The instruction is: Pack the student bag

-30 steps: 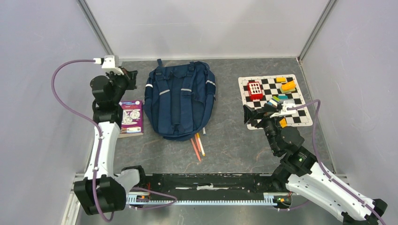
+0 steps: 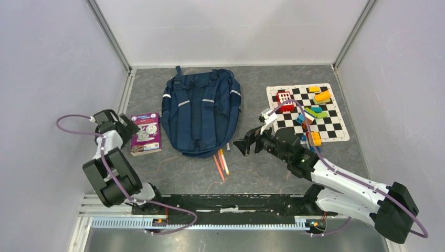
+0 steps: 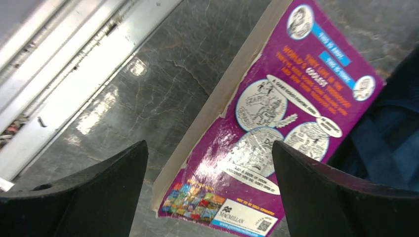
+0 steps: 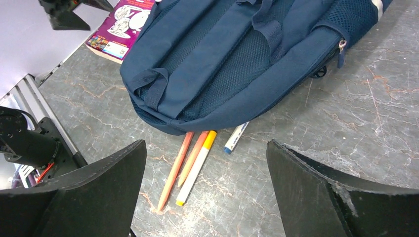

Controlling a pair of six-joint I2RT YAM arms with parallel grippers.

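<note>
A navy backpack (image 2: 195, 113) lies flat near the middle of the table, straps facing up. Left of it rests a thick purple book (image 2: 145, 134), cover up. My left gripper (image 2: 127, 122) is just left of the book; in the left wrist view the book (image 3: 276, 118) shows between and beyond its open fingers, which hold nothing. An orange pencil (image 4: 175, 173), a shorter orange one (image 4: 193, 158), a white-and-yellow marker (image 4: 196, 169) and a white marker with a blue end (image 4: 236, 138) poke out below the bag. To their right, my right gripper (image 2: 245, 144) stands open and empty.
On the right lies a checkered board (image 2: 336, 130) with a red block (image 2: 285, 101) and several coloured bricks, partly hidden by the right arm. Walls close in the left and right sides. Bare table shows between backpack and board.
My left gripper has come down from the back toward the book's left side. The right gripper has moved left, away from the board. Book, backpack and pencils have stayed put.
</note>
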